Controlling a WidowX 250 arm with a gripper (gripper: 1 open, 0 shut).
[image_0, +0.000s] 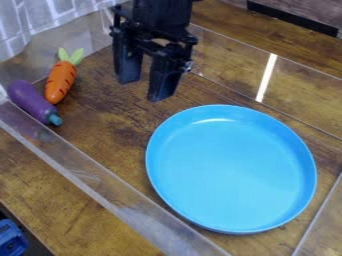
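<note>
My black gripper hangs from the top middle over the wooden surface, its fingers pointing down and apart with nothing visible between them. Below it to the right lies a large empty blue plate. To its left an orange toy carrot lies near the back, and a purple toy eggplant lies just in front of the carrot at the left edge.
A clear plastic barrier runs along the left and front of the surface. A blue object shows at the lower left corner, outside it. The back right is clear.
</note>
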